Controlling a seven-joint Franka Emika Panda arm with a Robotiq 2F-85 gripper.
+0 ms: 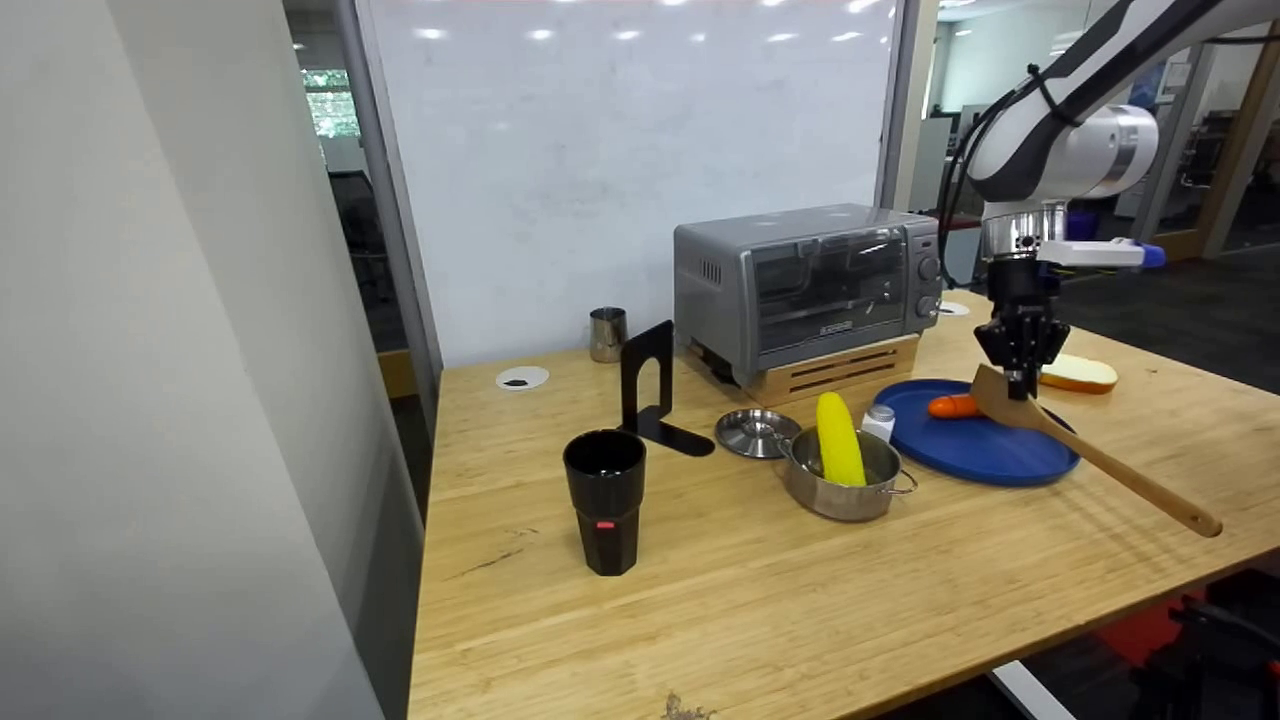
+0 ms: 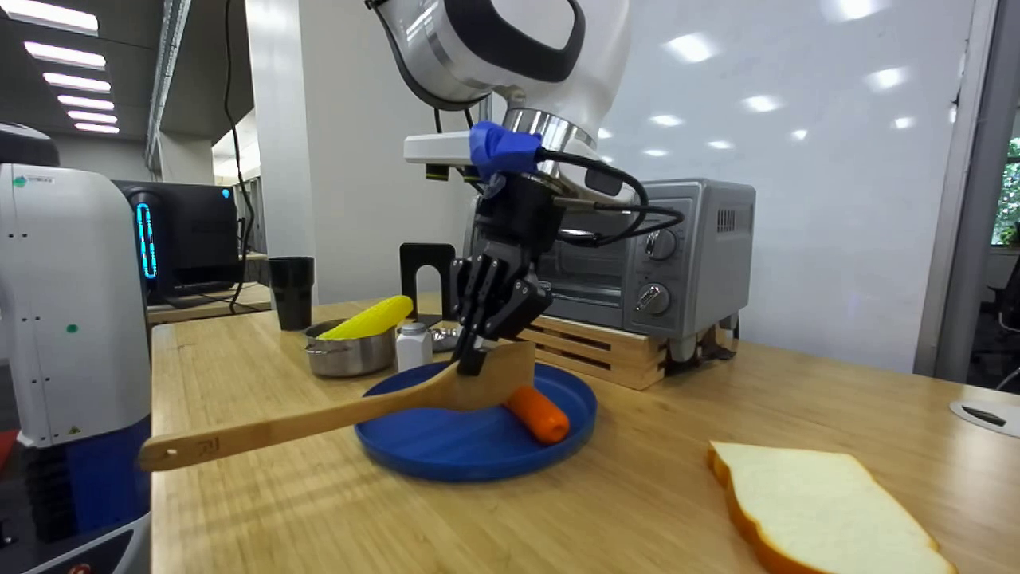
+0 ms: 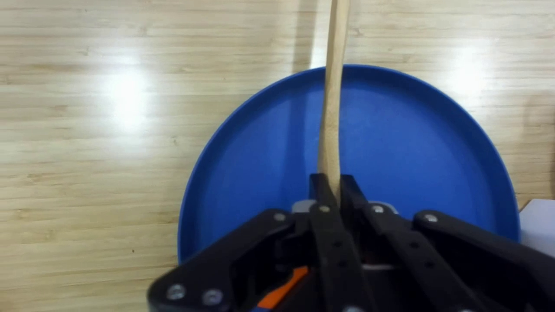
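My gripper is shut on a wooden spatula point(image 2: 315, 421), gripping it near its blade, above the blue plate point(image 2: 449, 459). The long handle point(image 1: 1146, 486) reaches out past the plate's edge toward the front of the table. On the plate lies an orange carrot point(image 2: 540, 415), right by the spatula's blade in both exterior views; whether blade and carrot touch, I cannot tell. In the wrist view the handle runs up and away from the fingertips, while the blade is hidden beneath the gripper.
A steel pot point(image 1: 846, 490) holding a yellow vegetable point(image 1: 839, 442) and a white shaker point(image 1: 878, 422) stand left of the plate. Behind is a toaster oven point(image 1: 828, 288). A bread slice point(image 2: 827, 507) lies beyond the plate. A black cup stands at the table's front left.
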